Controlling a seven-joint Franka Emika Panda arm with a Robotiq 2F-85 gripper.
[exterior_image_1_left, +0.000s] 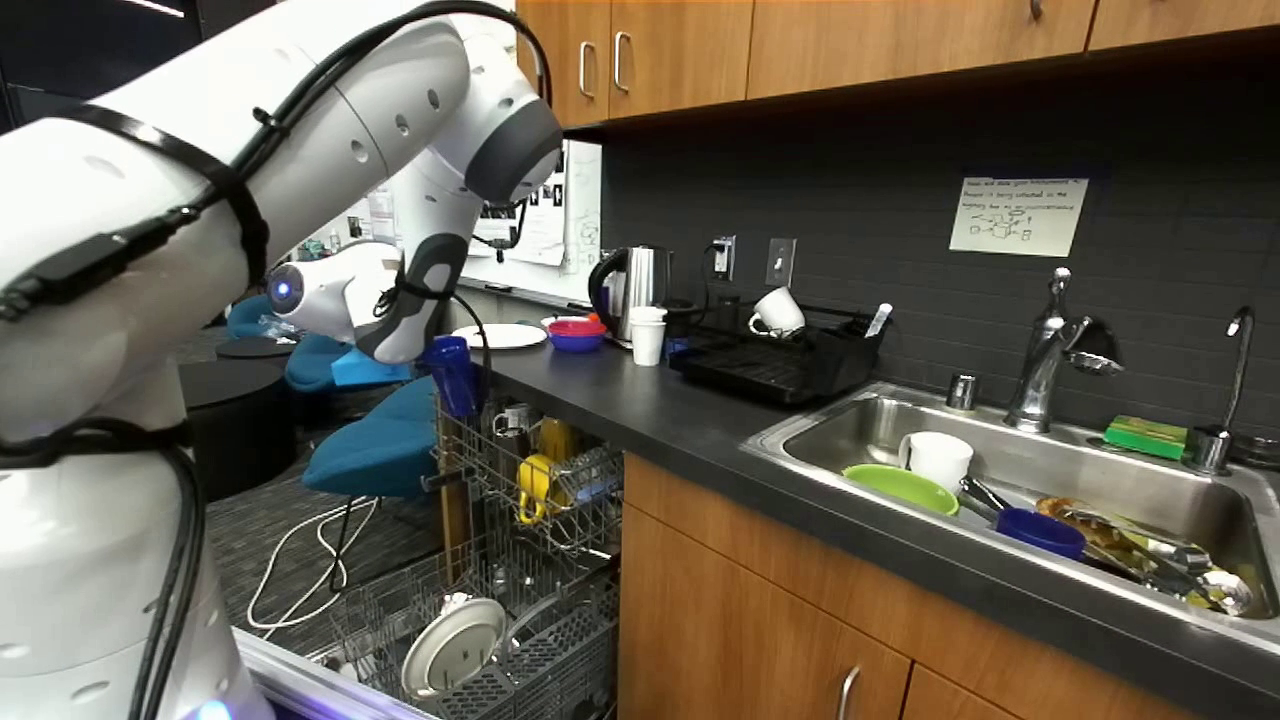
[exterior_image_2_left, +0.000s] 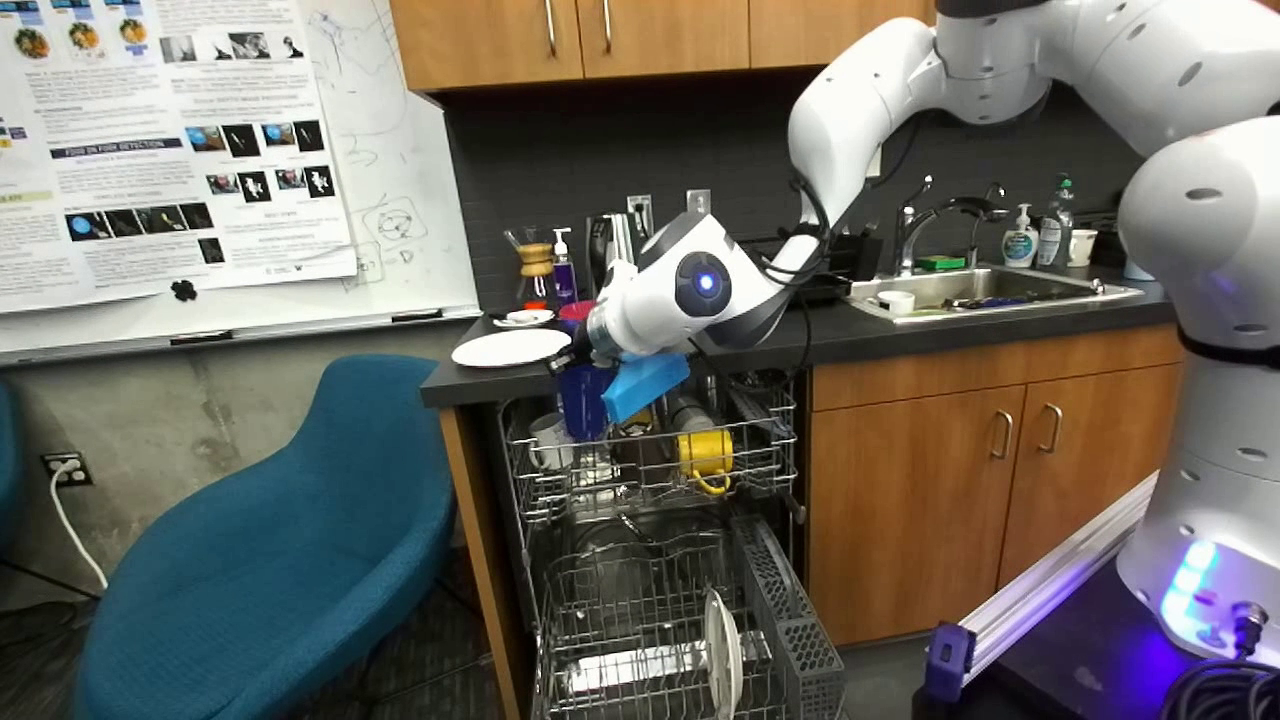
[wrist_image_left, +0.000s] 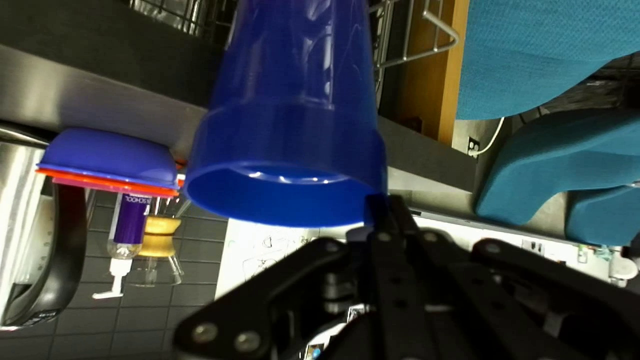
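Observation:
A tall blue cup fills the middle of the wrist view, its open mouth toward the camera. My gripper is shut on its thin rim at one side. In exterior view 2, the blue cup hangs from the gripper at the dishwasher's upper rack, near a white mug. Exterior view 1 has the blue cup tilted at the rack's outer end; the arm hides the fingers there. Whether the cup's base touches the rack, I cannot tell.
A yellow mug occupies the upper rack; plates stand in the lower one. Close by is the dark counter, bearing a white plate and stacked bowls. Teal chairs stand beside the dishwasher.

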